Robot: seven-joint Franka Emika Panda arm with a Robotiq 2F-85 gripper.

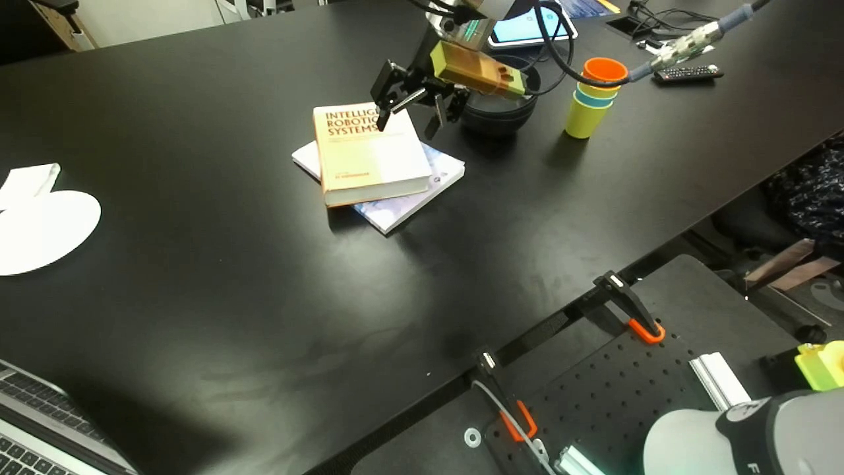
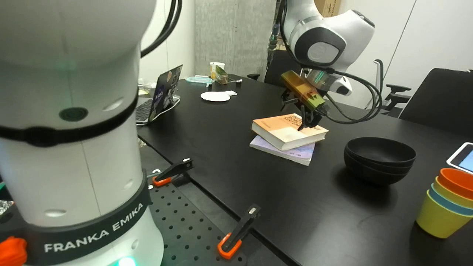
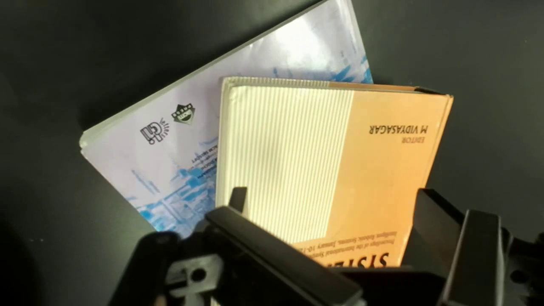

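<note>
An orange-and-cream hardback book (image 1: 372, 154), titled "Intelligent Robotic Systems", lies askew on a lilac-and-blue book (image 1: 411, 198) on the black table. My gripper (image 1: 409, 126) stands open at the far end of the stack, its fingers apart. In exterior view 2 it hangs by the far side of the orange book (image 2: 286, 128), close to the cover. The wrist view has the orange book (image 3: 326, 168) between and beyond the spread fingers, hiding part of its title. The lilac book (image 3: 178, 137) sticks out on the left there. Contact between fingers and book cannot be made out.
Stacked black bowls (image 2: 379, 159) stand to the right of the books, with a stack of coloured cups (image 2: 445, 204) beyond. A white plate (image 1: 47, 229) and a laptop (image 1: 47, 427) are at the left. The table's near middle is clear.
</note>
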